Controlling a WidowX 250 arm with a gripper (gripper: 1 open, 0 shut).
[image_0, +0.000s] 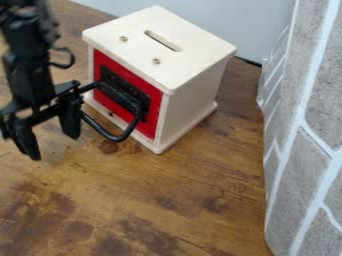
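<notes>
A pale wooden box (187, 70) with a slot and small round fittings on its top stands upright on the wood floor. Its front carries a red panel (152, 118) with a black latch piece and a black loop handle (116, 134) sticking out toward the lower left. My black gripper (43, 130) is at the left, beside the handle and in front of the box, with its fingers apart and nothing seen between them.
A grey brick-patterned wall (302, 150) runs along the right side, and a white wall (241, 25) is behind the box. The wooden floor (174, 210) is clear in the foreground.
</notes>
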